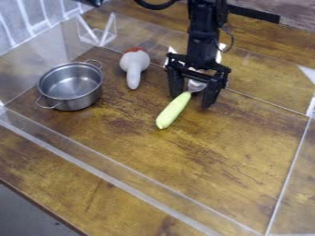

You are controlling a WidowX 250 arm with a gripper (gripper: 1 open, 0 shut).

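My black gripper (193,79) is low over the wooden table, at the upper end of a pale green corn or courgette-like item (174,112), covering much of a silver spoon-like object behind it. Whether its fingers are apart or closed on anything is hard to tell.
A steel pot (72,87) with two handles stands at the left. A pale plush item (134,66) lies between pot and gripper. The front and right of the table (197,184) are clear, with clear panels along the edges.
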